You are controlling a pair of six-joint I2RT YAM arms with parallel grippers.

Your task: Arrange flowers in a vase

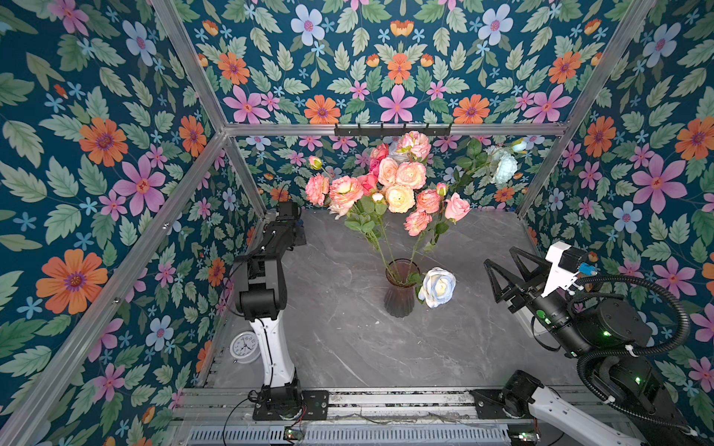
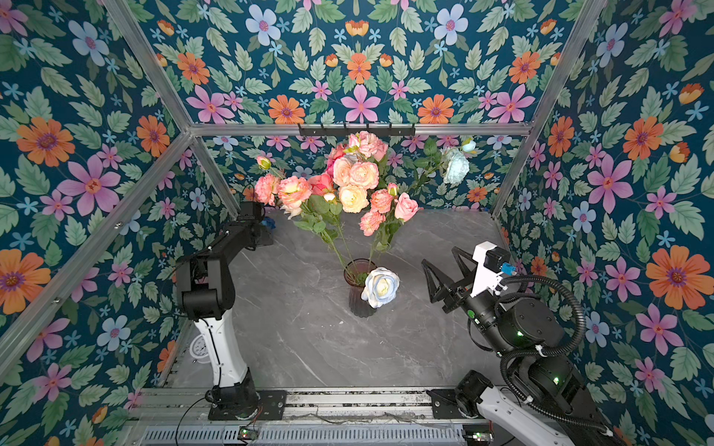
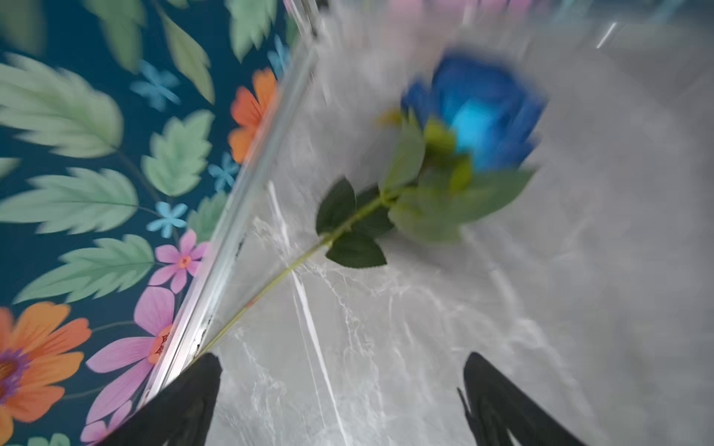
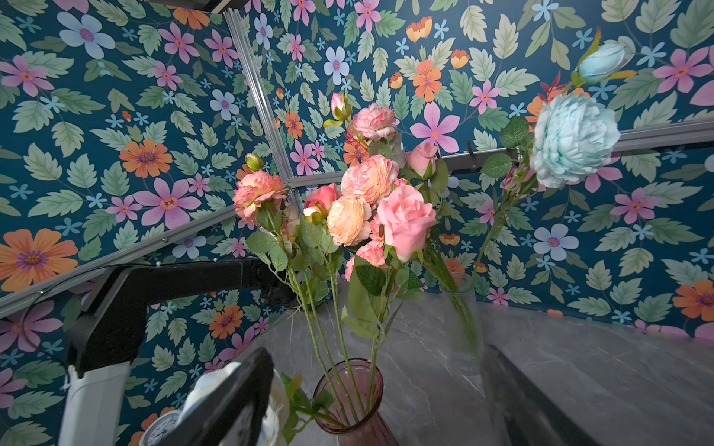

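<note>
A ribbed, dark pink vase (image 1: 399, 299) stands upright mid-table, with several pink and peach roses (image 1: 401, 178) rising from it. A white-blue rose (image 1: 436, 287) droops low over its right side, its stem reaching the rim. On the table at the back left lies a blue rose (image 3: 483, 111), its stem (image 3: 297, 261) slanting down to the left edge. My left gripper is open above the table near that stem, nothing between its fingers; the arm mostly hides this rose in the top views. Right of the vase, my right gripper (image 1: 499, 256) is open and empty.
Behind the vase a pale teal flower (image 4: 576, 141) leans right from a clear glass container (image 4: 465, 327). A small white clock (image 1: 244, 347) lies at the left edge. The front of the table (image 1: 386, 349) is bare.
</note>
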